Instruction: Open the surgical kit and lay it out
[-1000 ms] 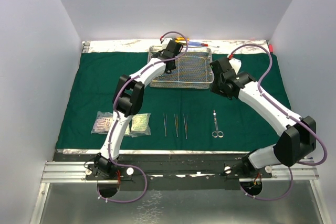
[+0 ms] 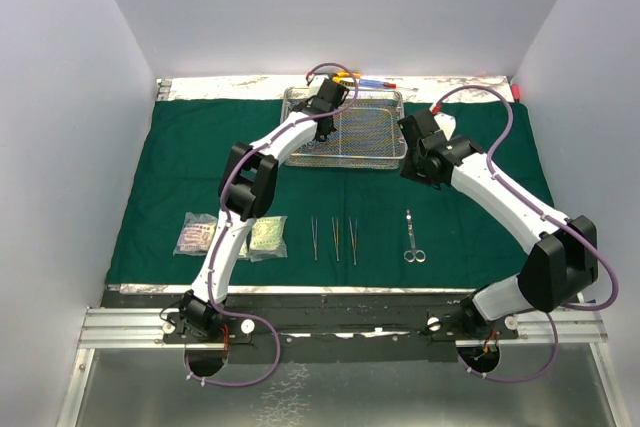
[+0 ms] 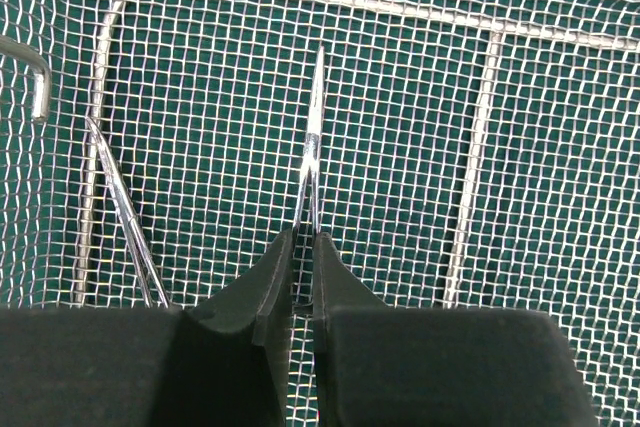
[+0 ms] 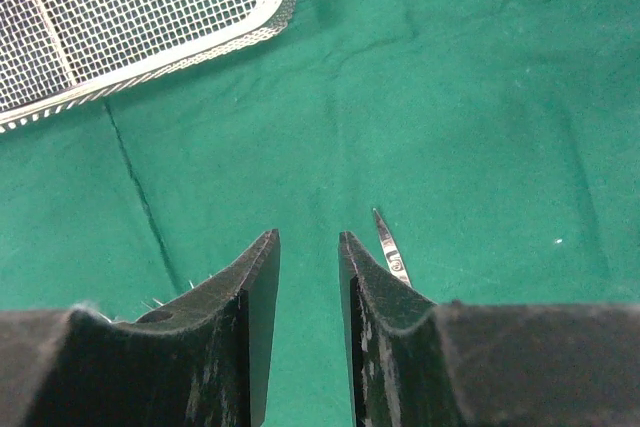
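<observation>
In the wire mesh tray (image 2: pixel 370 127) at the back centre, my left gripper is shut on a slim steel instrument (image 3: pixel 314 117), whose pointed end lies over the mesh. A second steel instrument (image 3: pixel 125 202) lies slanted left of it. My right gripper is part open over green cloth right of the tray, nothing between its fingers; a pointed instrument (image 4: pixel 390 252) lies below it. On the cloth in front are several tweezers (image 2: pixel 336 237), scissors (image 2: pixel 414 252) and packets (image 2: pixel 268 237) in clear bags.
Tools with orange and blue handles (image 2: pixel 375 83) lie behind the tray on the marble-look strip. Green cloth (image 2: pixel 170 167) is bare at the left and around the right arm. Grey walls stand on both sides and at the back.
My left arm has shifted very slightly over the tray since a second ago. The right arm has shifted slightly left, and the laid-out items show no clear movement.
</observation>
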